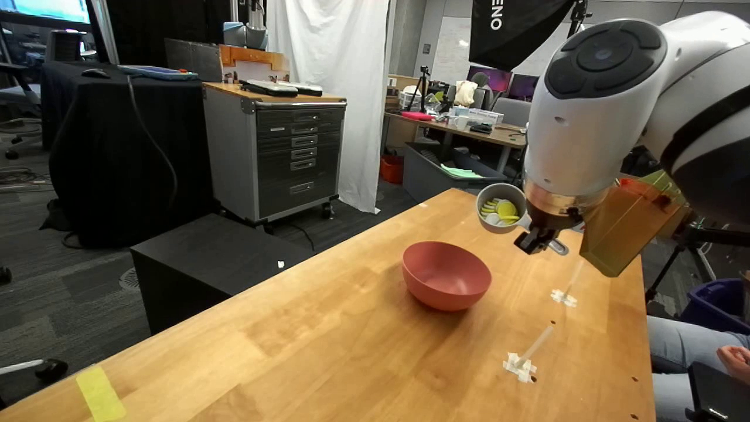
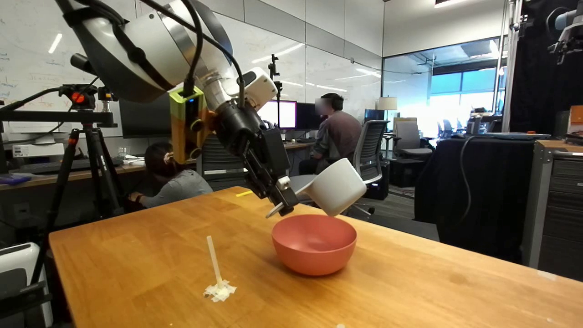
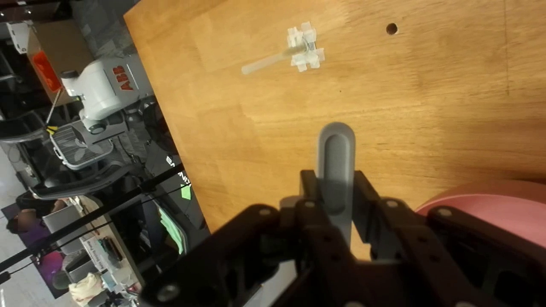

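A grey measuring cup (image 1: pixel 486 218) hangs tilted in the air, its mouth turned toward exterior view 1, with several yellow-green and whitish pieces (image 1: pixel 504 208) inside. My gripper is shut on the cup's long grey handle (image 3: pixel 336 146), whose rounded end sticks out past the fingers. In exterior view 2 the cup's pale outer side (image 2: pixel 337 187) is above the far rim of the red bowl (image 2: pixel 314 257), apart from it. That bowl stands upright on the table and its visible inside is empty. The wrist view shows only part of the bowl (image 3: pixel 491 215) at the lower right.
Thin translucent sticks are taped upright to the wooden table, one in front of the bowl (image 1: pixel 538 344) and another farther right (image 1: pixel 573 281). The table's left part (image 1: pixel 232 351) is clear apart from a yellow tape strip (image 1: pixel 101 394).
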